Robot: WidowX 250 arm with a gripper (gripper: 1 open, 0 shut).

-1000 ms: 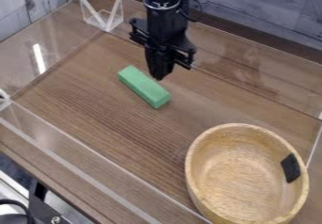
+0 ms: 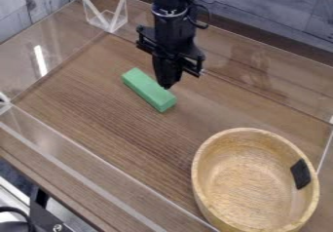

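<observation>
My black gripper (image 2: 166,78) hangs over the middle of the wooden table, shut, with nothing visible between its fingers. Just below and left of it a green rectangular block (image 2: 148,90) lies on the table. Whether the fingertips touch anything is hard to tell.
A round beige wooden bowl (image 2: 255,160) with a dark patch on its inner wall fills the lower right. The wooden table (image 2: 92,119) is mostly clear to the left and behind. Clear plastic pieces sit at the table's left and back edges.
My gripper has shifted very slightly and seems a little lower. The green block and bowl have not moved.
</observation>
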